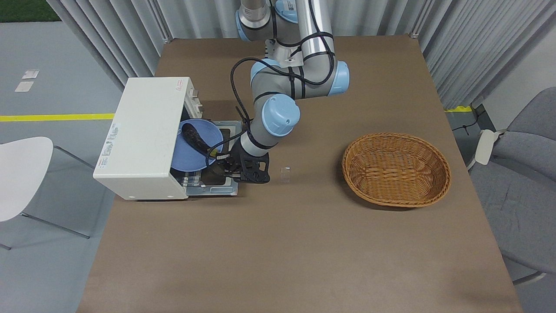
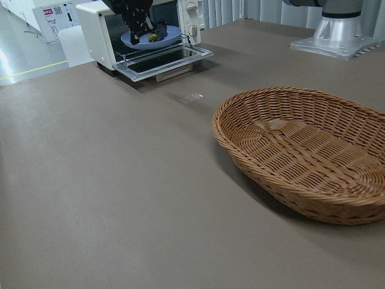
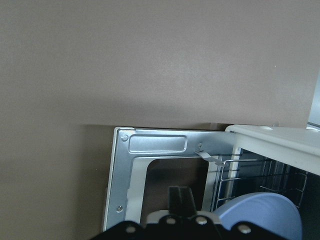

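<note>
A white toaster oven stands on the table with its glass door lowered. A blue plate sits at the opening, with a dark eggplant on it. My black gripper is at the front corner of the oven opening, above the door beside the plate; whether its fingers are open or shut is unclear.
An empty wicker basket sits on the right side of the table. The front and middle of the table are clear. A grey chair stands beyond the right edge.
</note>
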